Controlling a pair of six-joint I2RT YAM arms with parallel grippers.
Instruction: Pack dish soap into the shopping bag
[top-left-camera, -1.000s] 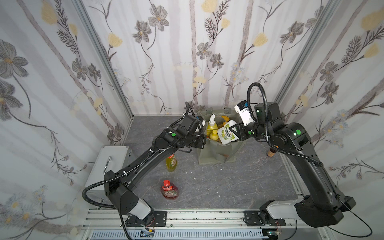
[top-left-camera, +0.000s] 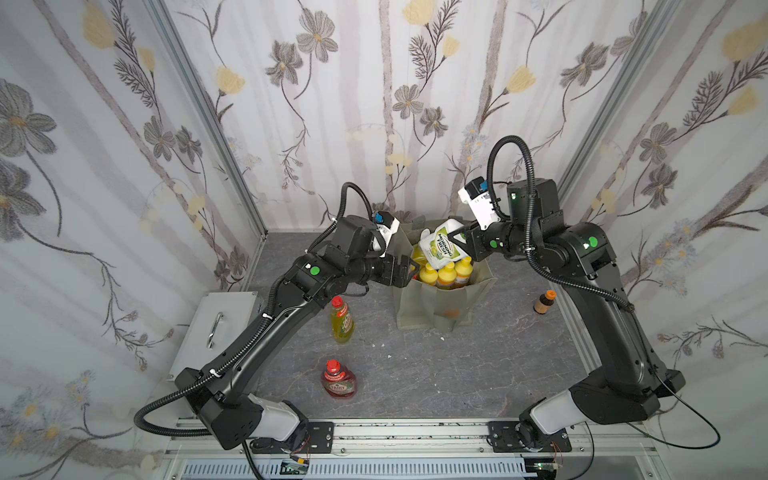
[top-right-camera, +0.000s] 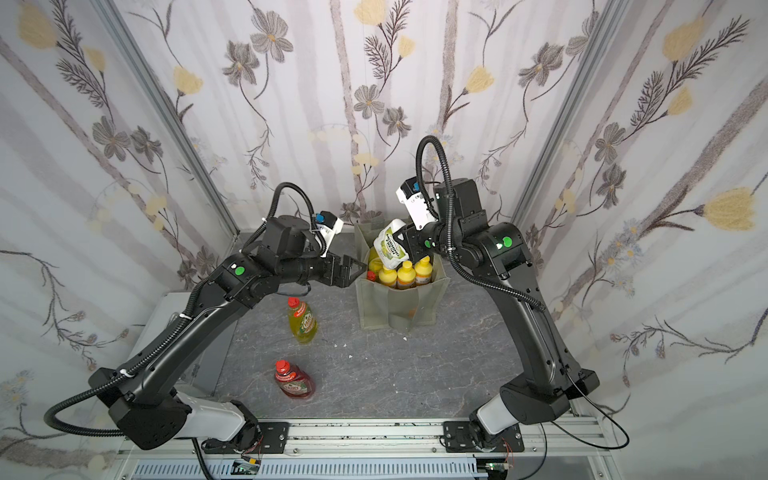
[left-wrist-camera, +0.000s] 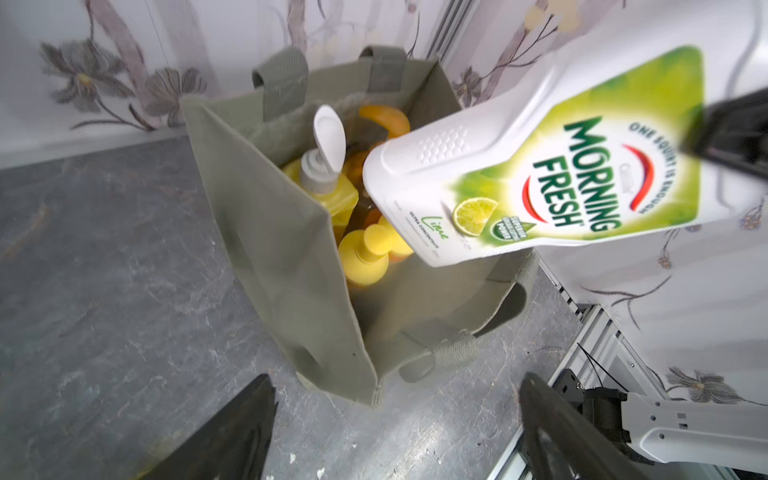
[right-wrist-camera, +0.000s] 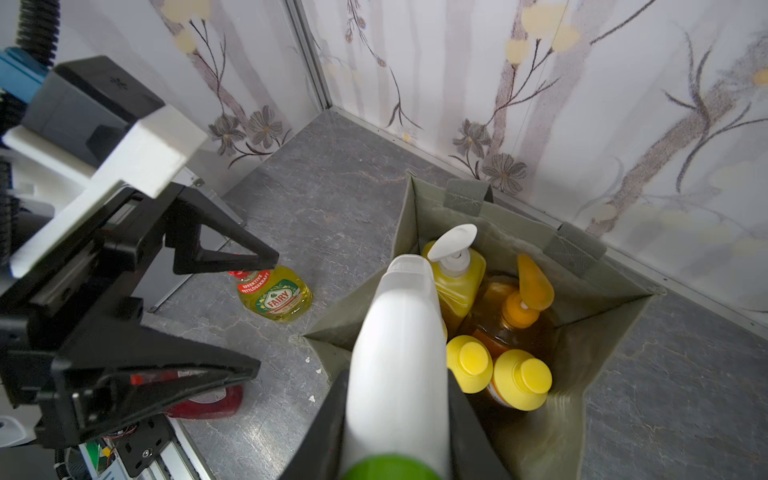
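Observation:
A white Morning Fresh lime bottle (left-wrist-camera: 528, 184) is held tilted above the open grey shopping bag (top-left-camera: 440, 304) by my right gripper (top-left-camera: 464, 240), shut on it. Inside the bag are yellow bottles (right-wrist-camera: 520, 380), a yellow pump bottle (right-wrist-camera: 456, 284) and an amber pump bottle (right-wrist-camera: 500, 312). My left gripper stands open at the bag's left side, level with its top, empty. Left of the bag stand a yellow Fairy bottle (top-right-camera: 302, 321) and, nearer the front, a red one (top-right-camera: 294, 382).
A small brown bottle (top-left-camera: 545, 302) stands at the right edge. A white box (top-left-camera: 200, 328) is at the left. The front middle of the table is clear apart from small white bits.
My right gripper has lifted the white bottle upward and slightly left from the bag's mouth, uncovering the yellow bottles. The left arm has also risen a little.

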